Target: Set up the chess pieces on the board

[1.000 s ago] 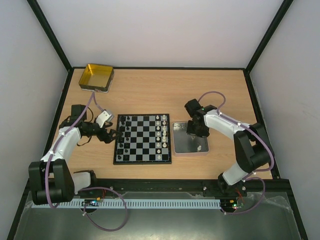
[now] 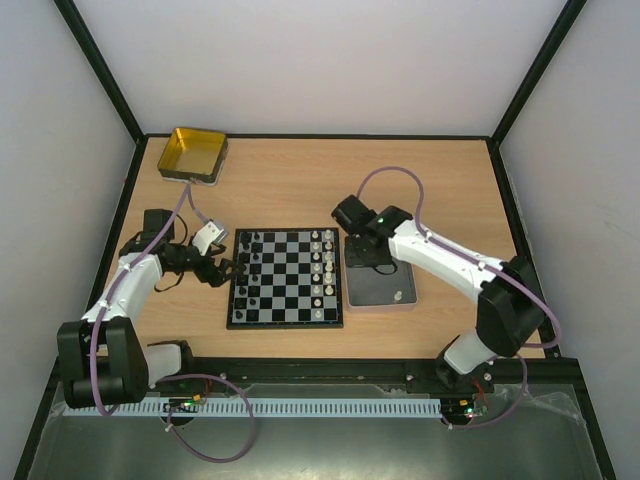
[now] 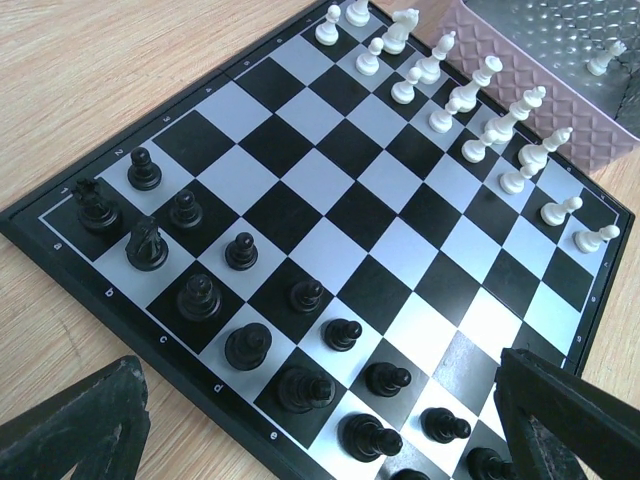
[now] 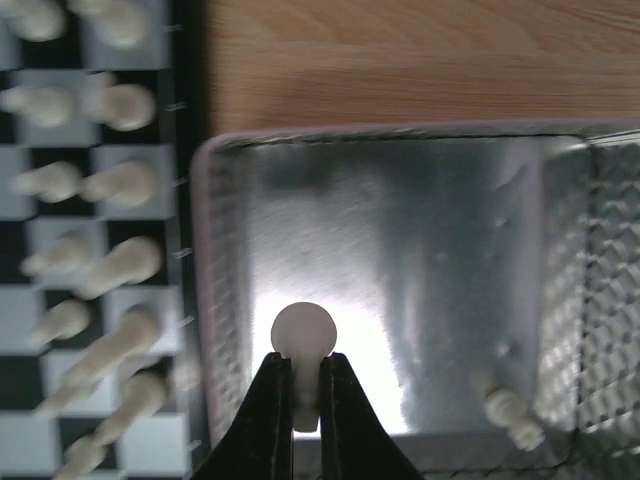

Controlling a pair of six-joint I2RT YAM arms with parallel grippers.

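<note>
In the right wrist view a white chess piece (image 4: 304, 335) is pinched between the tips of my right gripper, its round end pointing up the frame; which piece it is I cannot tell. That gripper hangs above the grey tray. The chessboard (image 3: 333, 215) carries black pieces (image 3: 248, 346) along its left side and white pieces (image 3: 504, 120) along its right. My left gripper stands open over the board's left edge, nothing between its fingers. One more white piece (image 4: 514, 418) lies in the tray.
The grey tray (image 2: 385, 307) with pinkish walls stands right beside the board. A gold bin (image 2: 195, 153) sits at the back left. Bare table (image 2: 290, 180) spreads behind the board.
The left arm has stayed still.
</note>
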